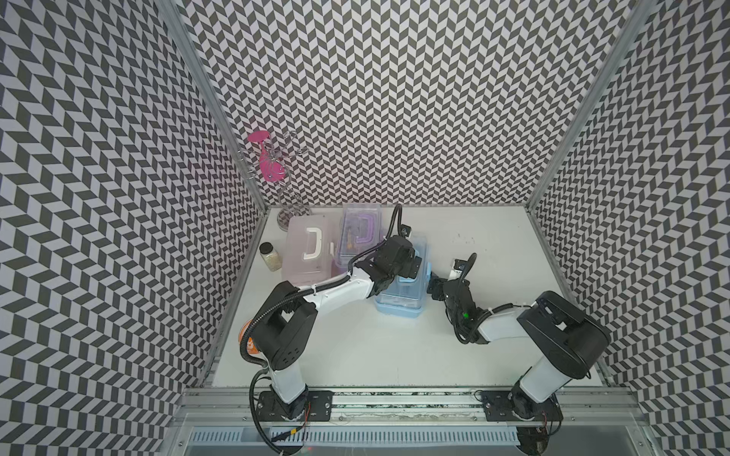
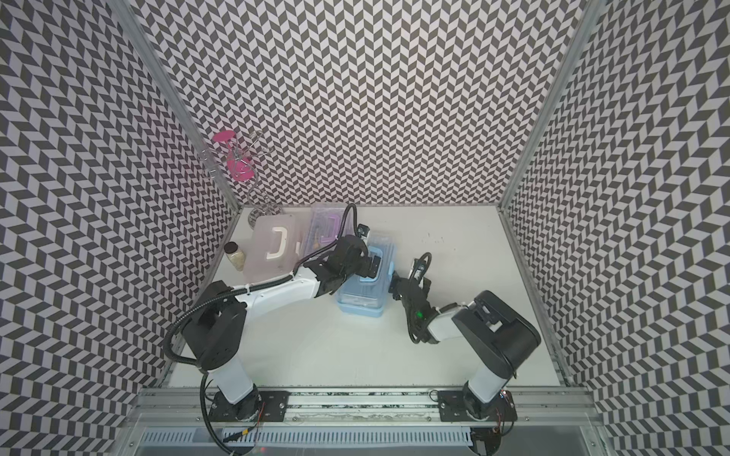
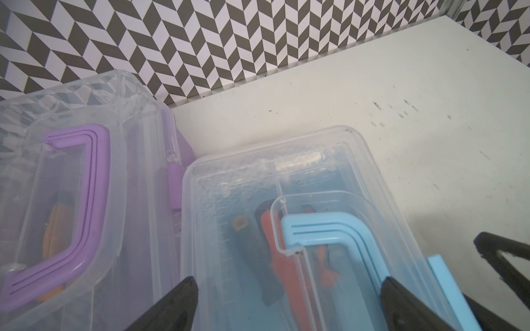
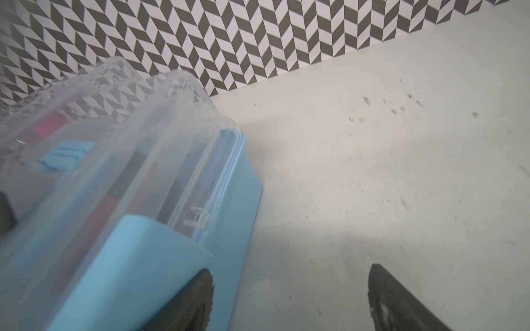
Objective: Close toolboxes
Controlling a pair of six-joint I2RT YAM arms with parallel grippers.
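The blue toolbox (image 1: 400, 307) stands mid-table with its clear lid (image 3: 237, 171) down over the base; tools show through it. Its blue handle (image 3: 331, 220) lies in the lid's recess. On the right side a blue latch flap sticks out from the box. Over the lid, my left gripper is open, its right finger (image 3: 408, 309) beside or against the handle. My right gripper is open at the box's right side, its left finger (image 4: 193, 300) close to the flap; whether they touch I cannot tell. Left of it sits a purple-handled toolbox (image 3: 93, 209), lid down.
A pinkish toolbox with a white handle (image 1: 312, 243) is further left, by a dark-capped jar (image 1: 270, 257). Behind them stands a wire rack with a pink wine glass, upside down (image 1: 270, 163). An orange object (image 1: 249, 336) is partly hidden by the left arm. Right of the blue box, the table is bare.
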